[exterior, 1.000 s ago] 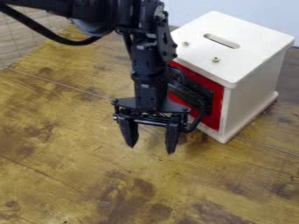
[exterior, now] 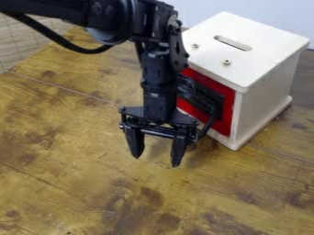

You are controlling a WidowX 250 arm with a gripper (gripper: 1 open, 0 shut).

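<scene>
My black gripper (exterior: 156, 151) hangs point-down over the wooden floor, in front and to the left of a white box (exterior: 263, 106). Its two fingers are apart, with nothing visible between them. The box has a red front panel (exterior: 222, 97), partly hidden behind the arm and a black cable or bracket. Its top has a slot and small metal knobs.
The wooden floor (exterior: 73, 165) is clear to the left and in front. A pale woven surface (exterior: 25, 41) lies at the upper left, and a light wall stands behind the box at the upper right.
The gripper has shifted very slightly left and down over the last second. The box has not moved.
</scene>
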